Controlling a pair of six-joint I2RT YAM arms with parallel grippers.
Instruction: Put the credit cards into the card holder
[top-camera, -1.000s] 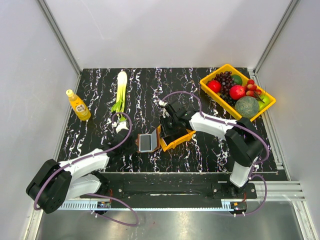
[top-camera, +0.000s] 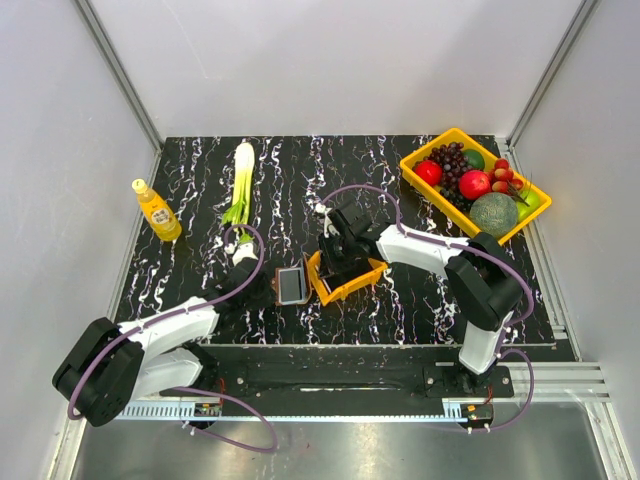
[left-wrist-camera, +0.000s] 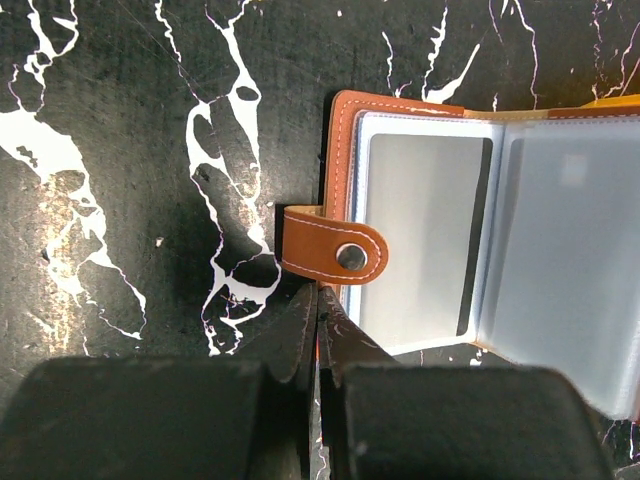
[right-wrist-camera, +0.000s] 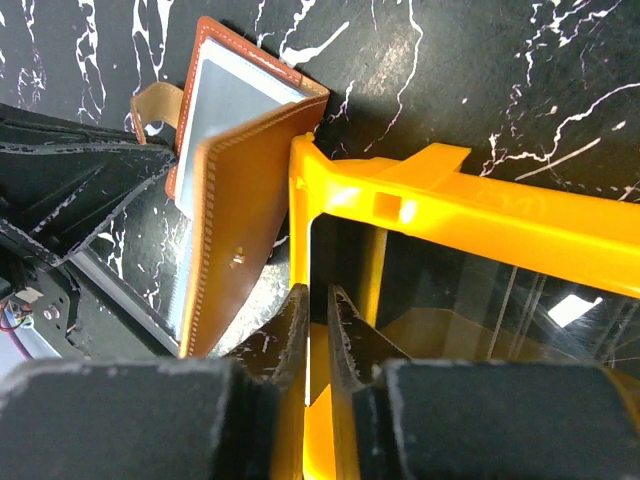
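Note:
The brown leather card holder (left-wrist-camera: 430, 220) lies opened out, clear sleeves showing, its snap strap (left-wrist-camera: 335, 245) at the left. My left gripper is shut at the strap's lower edge, nothing showing between its fingertips. In the right wrist view the holder's right cover (right-wrist-camera: 245, 230) is raised and tilted beside the yellow tray (right-wrist-camera: 520, 225). My right gripper points into the tray's left end, a narrow gap between its fingers. A thin pale edge, perhaps a card's, runs along the left finger; no grip on it shows. The tray's dark, glossy inside makes cards hard to tell apart.
A yellow basket of fruit (top-camera: 540, 205) stands at the back right. Celery (top-camera: 242, 180) and a yellow bottle (top-camera: 157, 210) are at the left. The back middle of the dark marbled table (top-camera: 330, 165) is clear.
The holder's right cover has risen more upright, and the tray has shifted slightly left against it. My left arm has stayed still; the right has barely moved.

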